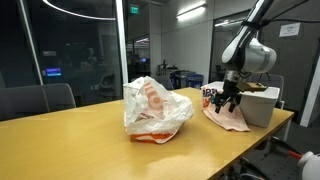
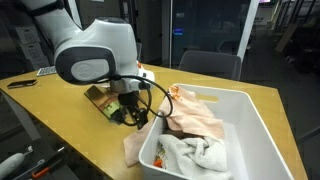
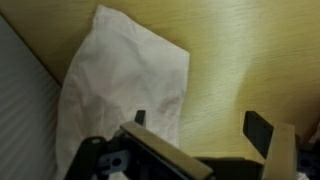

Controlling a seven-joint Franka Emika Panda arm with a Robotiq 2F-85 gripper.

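A pale pink cloth [image 1: 228, 118] lies on the table beside the white box. It fills the left half of the wrist view, where the cloth [image 3: 118, 85] has a corner pointing away to the upper right. Just above it hangs my gripper [image 1: 228, 106], open. In the wrist view the fingers stand wide apart; the left one overlaps the cloth, the right one is over bare wood, and nothing is held between them. The second exterior view shows the cloth [image 2: 137, 147] partly behind the box wall.
The white box [image 2: 255, 113] holds another pink cloth [image 2: 194, 118] and a white cloth [image 2: 196, 156]; its wall stands close to my gripper. A white plastic bag [image 1: 155, 112] is mid-table. The table's left side [image 1: 60, 142] is clear.
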